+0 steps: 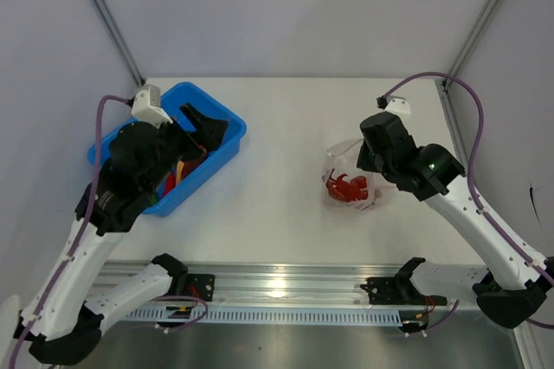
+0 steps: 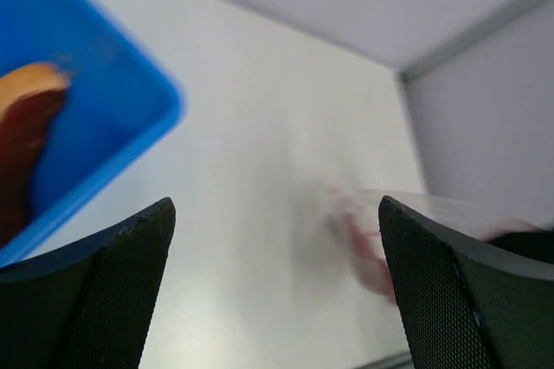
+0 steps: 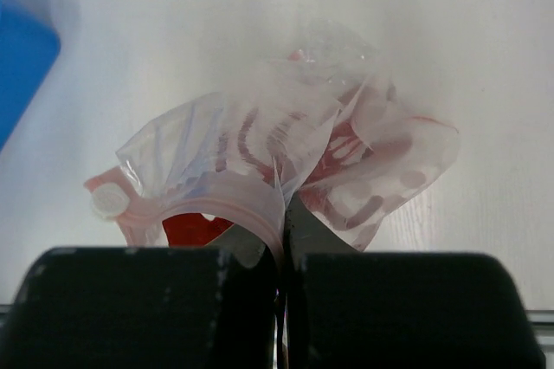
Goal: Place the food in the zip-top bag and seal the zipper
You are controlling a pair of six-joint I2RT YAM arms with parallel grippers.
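Observation:
The zip top bag (image 1: 346, 157), with red food visible inside (image 1: 346, 187), lies on the table below my right gripper (image 1: 368, 157), which is shut on its zipper edge; the right wrist view shows the translucent bag (image 3: 225, 135) pinched there, a white slider tab (image 3: 110, 200) at its left end and its mouth arched over something red. My left gripper (image 1: 199, 131) is open over the blue bin (image 1: 225, 152) at the left, with nothing visible between its fingers; in the blurred left wrist view, food (image 2: 26, 126) sits in that bin.
The white table (image 1: 277, 222) is clear between bin and bag and along the front. Grey walls border it at the back and sides, and a metal rail (image 1: 277, 271) runs along the front edge.

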